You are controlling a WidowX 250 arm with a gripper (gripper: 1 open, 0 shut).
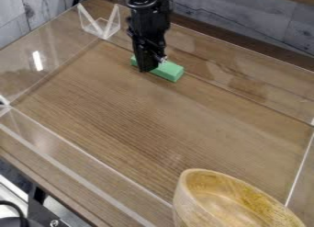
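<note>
My black arm reaches down from the top centre, its gripper [149,63] low over a green block [167,72] on the wooden table. The block lies flat, partly behind the gripper's tip. Whether the fingers are open or shut, or touch the block, I cannot tell.
A cream oval bowl [227,198] sits at the bottom right. Clear plastic pieces are at the table's left edge and top left. The table [123,130] is otherwise clear, with grey walls behind.
</note>
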